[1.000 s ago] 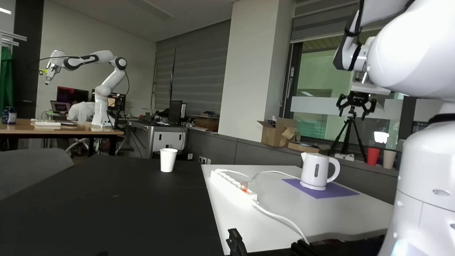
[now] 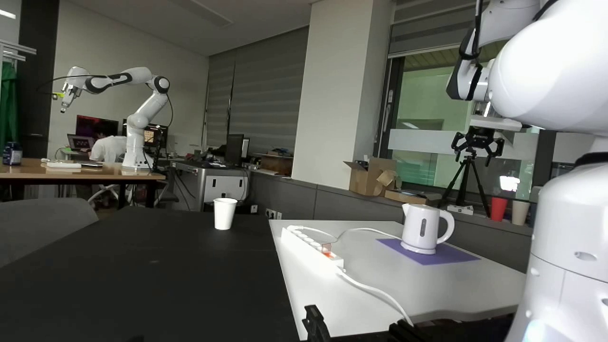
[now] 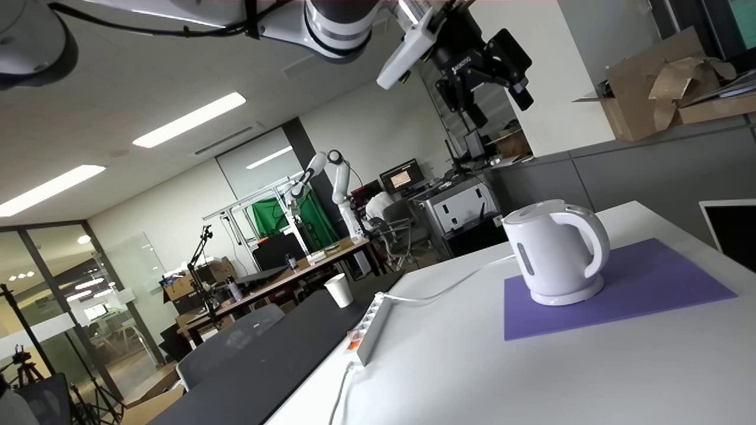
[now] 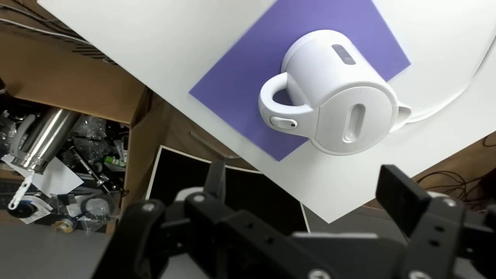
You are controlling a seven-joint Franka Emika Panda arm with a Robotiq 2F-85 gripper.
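Note:
A white electric kettle (image 2: 422, 229) stands upright on a purple mat (image 3: 659, 294), its lid closed. Seen from above in the wrist view, the kettle (image 4: 346, 102) has its looped handle (image 4: 272, 114) towards the left and its spout at the right. My gripper (image 2: 473, 159) hangs in the air well above the kettle and apart from it. Its two black fingers (image 4: 216, 179) are spread wide, with nothing held between them.
A white power strip (image 3: 372, 326) with cables lies along the white table's edge. A white paper cup (image 2: 224, 213) stands on the adjoining black table (image 2: 171, 268). Beyond the white table's edge sit a dark panel (image 4: 251, 200) and an open box of clutter (image 4: 69, 158). Bare white tabletop surrounds the mat.
My gripper has shifted slightly down and to the right in exterior view 1. Kettle, mat, cup and power strip have stayed where they were.

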